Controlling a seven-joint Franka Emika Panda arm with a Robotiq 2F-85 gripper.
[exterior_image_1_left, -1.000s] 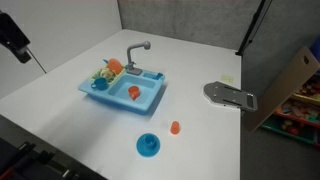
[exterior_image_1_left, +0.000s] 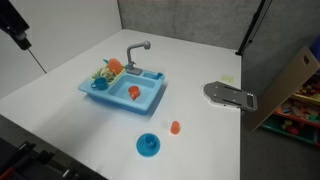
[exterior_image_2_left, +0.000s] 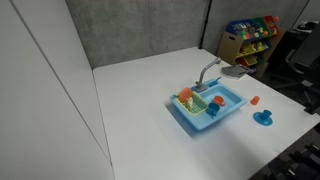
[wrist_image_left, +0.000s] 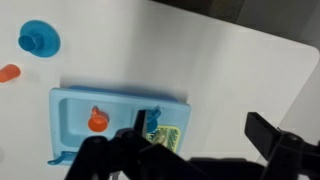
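My gripper is open above the white table, with a wide empty gap between its dark fingers. A light blue toy sink (exterior_image_1_left: 150, 98) with a grey faucet (exterior_image_1_left: 134, 55) stands on the table. An orange cup (wrist_image_left: 97, 122) lies in its basin. In the rack (exterior_image_2_left: 197, 105) at the sink's side are a blue cup (wrist_image_left: 153, 120) and an orange piece (exterior_image_1_left: 114, 66). Closer to the front sits a blue cup on a blue saucer (exterior_image_1_left: 148, 145), and near it a small orange object (exterior_image_1_left: 175, 127). The gripper partly covers the rack in the wrist view.
A flat grey metal item (exterior_image_1_left: 228, 95) rests on the table's right side, near a small yellowish patch (exterior_image_1_left: 227, 78). Beyond the table stands a wooden shelf (exterior_image_2_left: 247, 40) with coloured bins. Much of the tabletop is clear.
The end of my arm, at the upper left of exterior view 1, has risen slightly. The objects on the table have not moved.
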